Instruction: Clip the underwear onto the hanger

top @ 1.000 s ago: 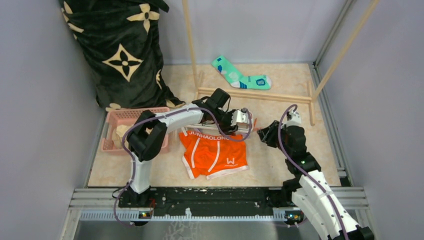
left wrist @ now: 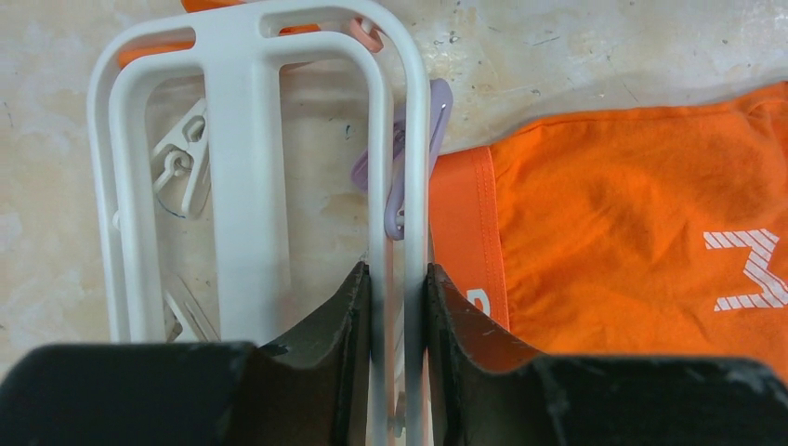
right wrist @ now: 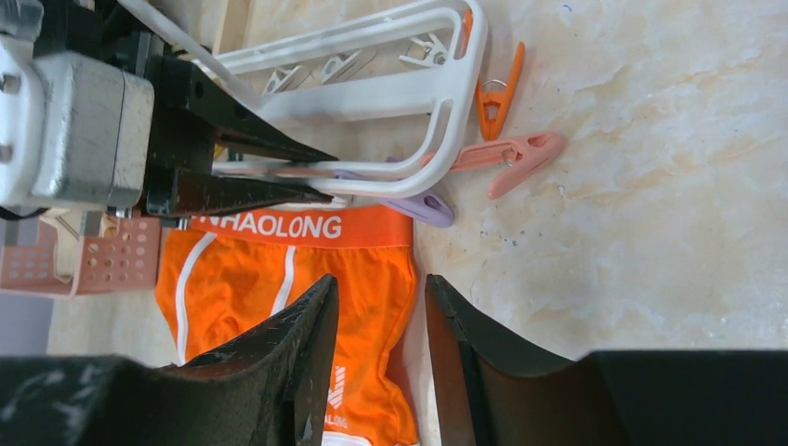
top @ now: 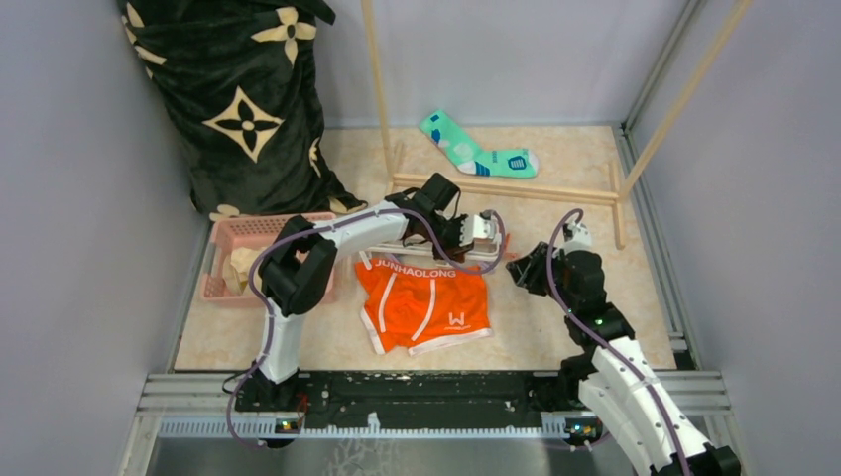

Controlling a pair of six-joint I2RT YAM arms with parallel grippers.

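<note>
Orange underwear [top: 421, 302] lies flat on the table, its lettered waistband towards the hanger. The white hanger [left wrist: 246, 186] carries several clips; a purple clip [right wrist: 420, 206] hangs off its near rail by the waistband corner, where I cannot tell whether it touches the cloth. My left gripper is shut on that rail of the hanger. Past the hanger's end stick a pink clip [right wrist: 525, 160] and an orange clip [right wrist: 499, 93]. To the right of the underwear, my right gripper stands partly open with nothing between its fingers.
A pink basket [top: 216, 283] stands at the left, below a dark patterned cushion [top: 243, 109]. Behind the hanger run a wooden bar [top: 506, 190] and a green sock [top: 476, 149]. Bare table lies between the underwear and my right arm.
My right gripper has shifted very slightly left, towards the hanger's end. The left arm and hanger have barely moved, and the underwear lies as before.
</note>
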